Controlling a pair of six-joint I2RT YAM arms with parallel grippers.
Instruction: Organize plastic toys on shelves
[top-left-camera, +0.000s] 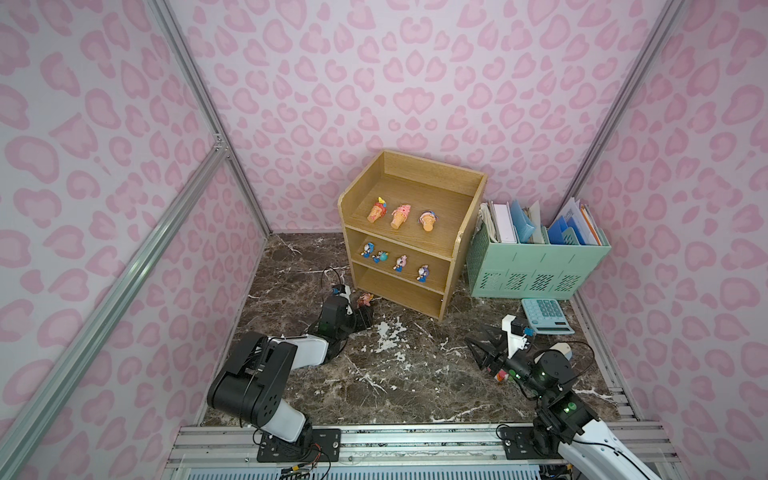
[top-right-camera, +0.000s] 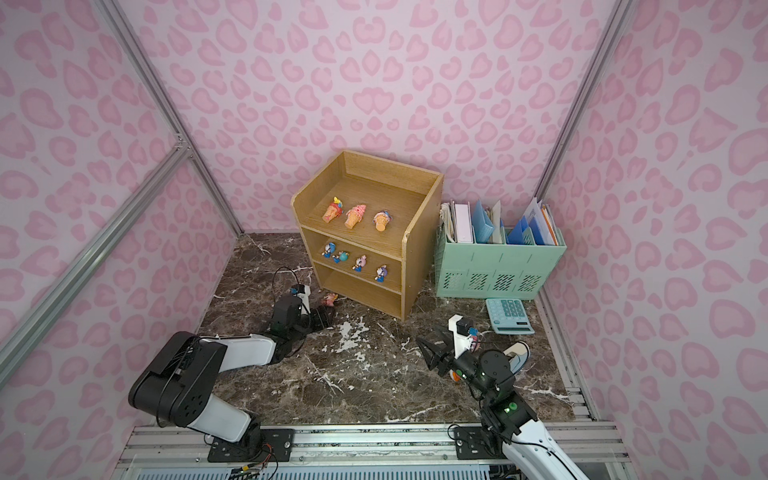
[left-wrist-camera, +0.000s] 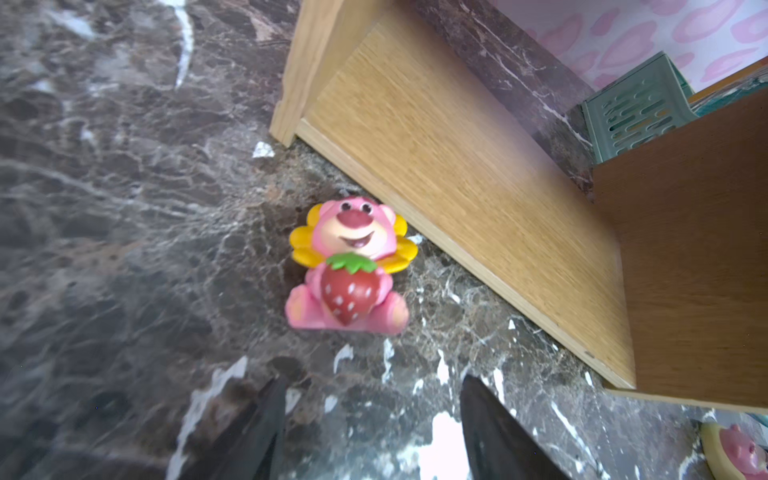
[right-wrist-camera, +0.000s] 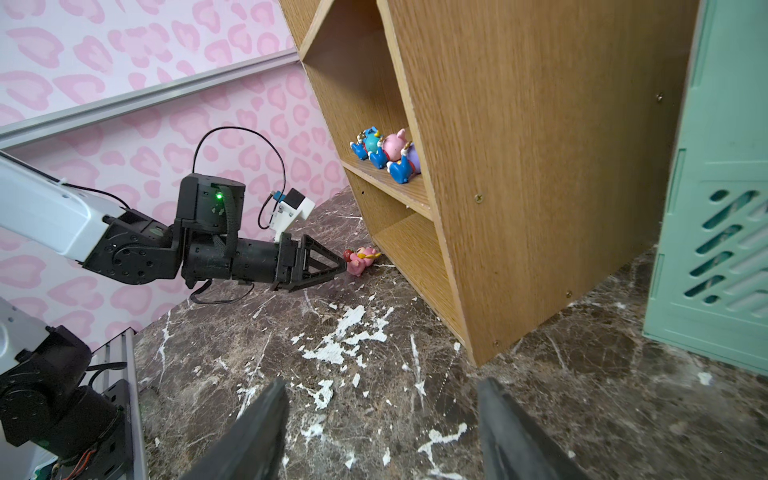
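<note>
A pink bear toy with a strawberry (left-wrist-camera: 350, 264) sits on the marble table by the shelf's lower front edge. My left gripper is open just short of it, nothing between the fingers. The wooden shelf (top-left-camera: 472, 216) has three orange-and-colored figures (top-left-camera: 401, 216) on its top board. Several small blue-based figures (top-left-camera: 400, 262) stand on the middle board, and the bottom compartment (top-left-camera: 400, 294) looks empty. My right gripper is open over bare table at the right. Beside the right arm, partly covered by it, shows a small colorful toy (top-left-camera: 501, 375).
A green file basket (top-left-camera: 524, 272) stands right of the shelf, with a blue calculator (top-left-camera: 547, 316) in front of it. Bare marble (top-left-camera: 416, 368) lies between the two arms, with white flaked patches on it.
</note>
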